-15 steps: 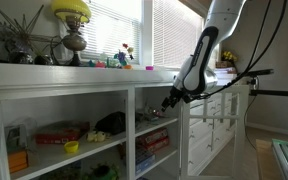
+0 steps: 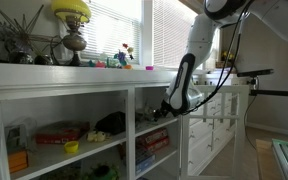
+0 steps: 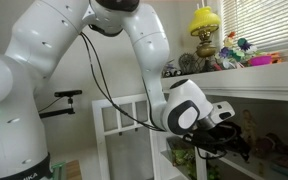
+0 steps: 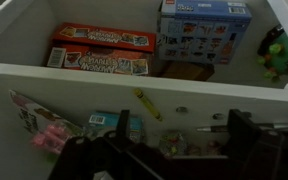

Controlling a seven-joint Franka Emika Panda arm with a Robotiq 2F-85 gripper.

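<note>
My gripper is open over a shelf in the wrist view, its dark fingers (image 4: 102,155) spread apart with nothing seen held. Between and just beyond them lie a small yellow stick-like object (image 4: 146,103) and some small clutter (image 4: 172,143). A thin dark pen-like object (image 4: 246,127) lies by the right finger, partly covered. Near the left finger is a teal box (image 4: 114,122), with a pink item (image 4: 52,135) farther left. From outside, the gripper (image 2: 168,108) reaches into the shelf unit's right-hand compartment; in the other exterior view the gripper (image 3: 232,143) sits under the counter top.
Above the white shelf edge (image 4: 184,84) are red game boxes (image 4: 102,50), a blue box (image 4: 202,32) and a green toy (image 4: 281,50). An upright divider (image 2: 130,125) stands left of the gripper. The white counter (image 2: 84,75), holding ornaments, runs overhead.
Over the last second the arm has moved left and slightly down in exterior view 1, bringing the gripper farther into the shelf compartment. The shelf's contents look unmoved.
</note>
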